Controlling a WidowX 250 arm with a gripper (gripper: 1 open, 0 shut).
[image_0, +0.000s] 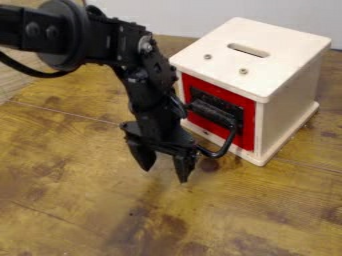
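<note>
My black arm reaches down from the top left to my gripper, which points at the wooden floor just left of a cream wooden box with a red front panel. The two fingers stand apart with nothing seen between them. A black part with a slot pattern sits in the red panel, with a black U-shaped handle sticking out, partly behind the arm.
The box has a slot and two small knobs on top. The wooden floor is clear in front and to the left. A pale wall runs along the back.
</note>
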